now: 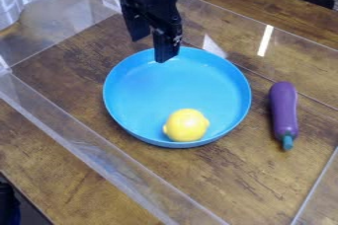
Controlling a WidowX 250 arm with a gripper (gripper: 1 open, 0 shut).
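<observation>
My black gripper hangs over the back rim of a blue round tray, at the top middle of the view; whether its fingers are open or shut is hard to tell. A yellow ball-like object rests in the front part of the tray. A purple eggplant-shaped object with a teal tip lies outside the tray to the right.
The wooden table has clear room at the front and back left. Transparent side walls run along the left and right edges.
</observation>
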